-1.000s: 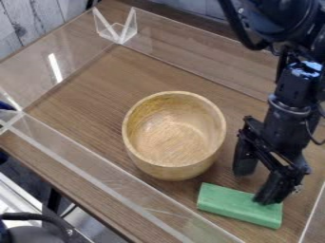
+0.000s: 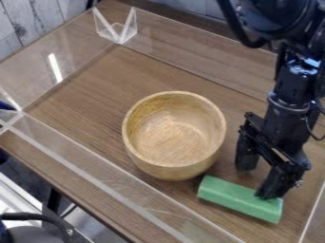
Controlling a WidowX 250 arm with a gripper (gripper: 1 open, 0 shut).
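Note:
A green bar-shaped block [image 2: 233, 197] lies on the wooden table at the lower right, in front of a round tan bowl [image 2: 174, 135]. The black gripper [image 2: 258, 178] reaches down from the right, beside the bowl, with its near finger low at the block's right part and the other finger behind, over the table. Whether the fingers are open or closed on anything is hard to tell.
The bare wooden table [image 2: 95, 81] is clear to the left and behind the bowl. A clear plastic piece [image 2: 117, 27] is at the back left, and transparent strips run along the table's edges.
The gripper has shifted very slightly; the block has turned slightly, and the bowl looks unmoved.

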